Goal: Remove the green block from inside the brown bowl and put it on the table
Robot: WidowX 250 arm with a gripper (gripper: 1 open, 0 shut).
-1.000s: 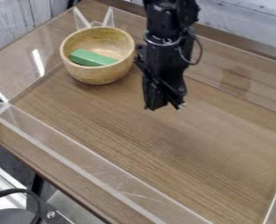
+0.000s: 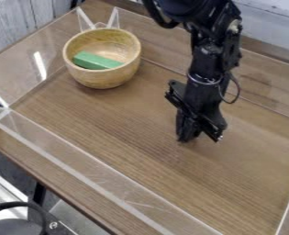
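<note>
The green block [image 2: 96,61] lies inside the brown bowl [image 2: 119,73] at the upper left of the table, leaning against the bowl's inner wall. My gripper [image 2: 198,135] points down over the middle of the table, well to the right of the bowl and lower in the view. Its fingertips look close to the wooden surface. The dark fingers blend together, so whether they are apart or together does not show. No block is visible at the fingertips.
The wooden table [image 2: 134,147] is bare in the middle and front. Clear strips [image 2: 79,165] run along its left front edge. A pale, ear-like shape [image 2: 100,16] rises behind the bowl. Dark equipment [image 2: 18,220] sits off the table at lower left.
My arm has moved right, away from the bowl, and its gripper now hangs lower in the view. The bowl and the green block have stayed where they were.
</note>
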